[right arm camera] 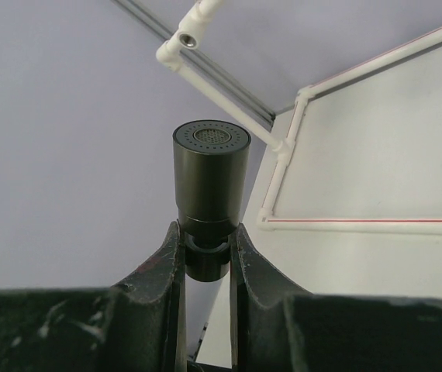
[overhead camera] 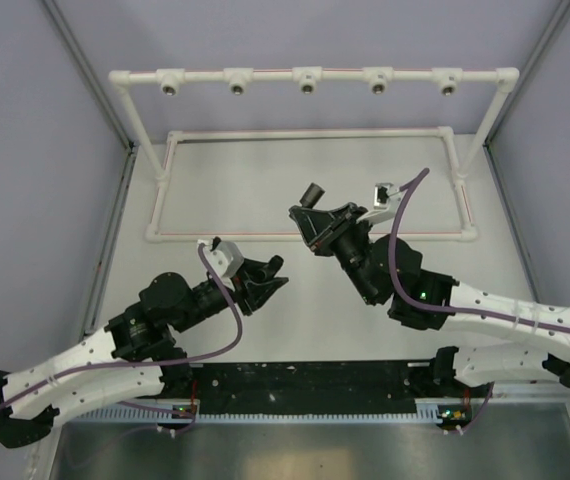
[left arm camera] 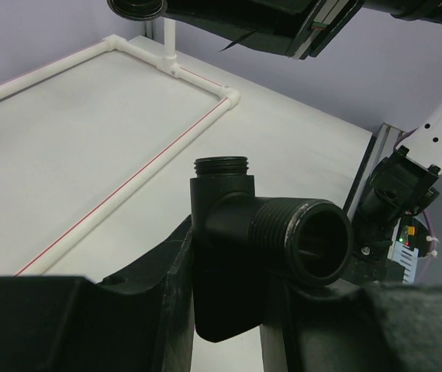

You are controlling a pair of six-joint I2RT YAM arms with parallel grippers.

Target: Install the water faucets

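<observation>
My left gripper (overhead camera: 264,284) is shut on a black faucet body (left arm camera: 222,225). In the left wrist view the body has a threaded stub on top and a wide threaded open end facing right; its lower part sits between the fingers. Higher and to the right in the top view, my right gripper (overhead camera: 310,219) is shut round the narrow neck of a dark cylindrical spout piece (right arm camera: 212,174). Its perforated round end points up, away from the fingers (right arm camera: 170,267). The two pieces are apart.
Across the back runs a raised white pipe (overhead camera: 275,76) with several tee outlets (overhead camera: 307,80), all with bare openings. Below it a white pipe frame (overhead camera: 295,237) rests on the white board (overhead camera: 265,335). Walls stand on both sides.
</observation>
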